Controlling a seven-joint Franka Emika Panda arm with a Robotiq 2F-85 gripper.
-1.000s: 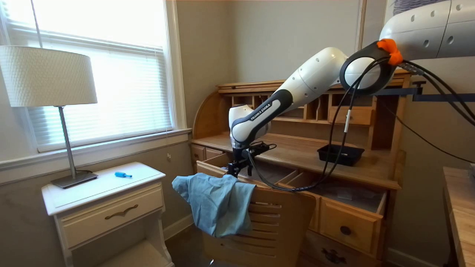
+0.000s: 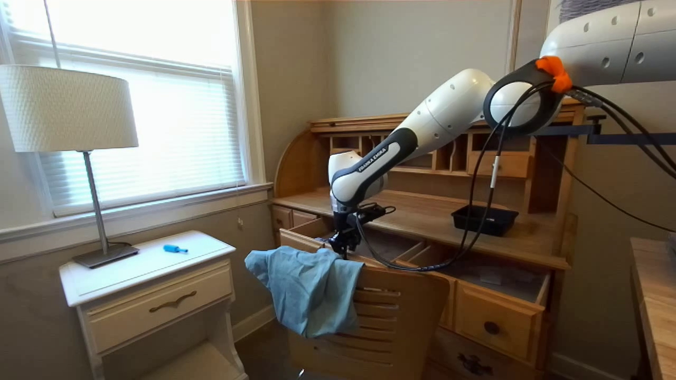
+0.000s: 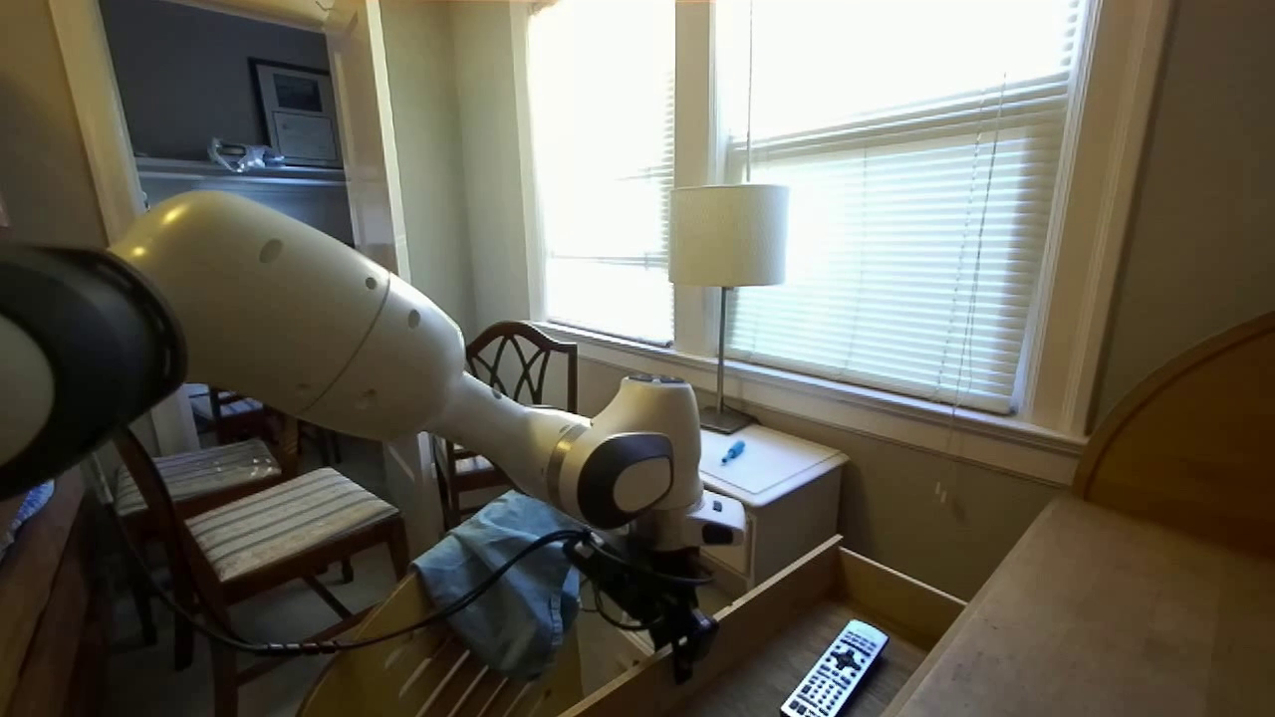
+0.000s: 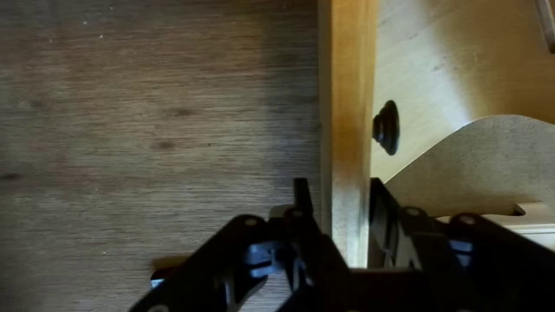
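Observation:
In the wrist view, my gripper straddles the top of a wooden drawer front, one finger inside the drawer and the other outside. The fingers are part open; a slim gap shows between the inner finger and the wood. Whether the outer finger touches the panel is hard to tell. A dark round knob sticks out from the front. Inside the pulled-out drawer lies a silver remote, seen in exterior view 2. The blue cloth partly hides the area below the gripper in exterior view 1.
A chair draped with a blue cloth stands close in front of the drawer. On the desk sits a black tray. A white side table holds a lamp and a small blue object.
My gripper has moved slightly right and down in exterior view 1, towards the drawer front. The cloth, chair and drawers look the same.

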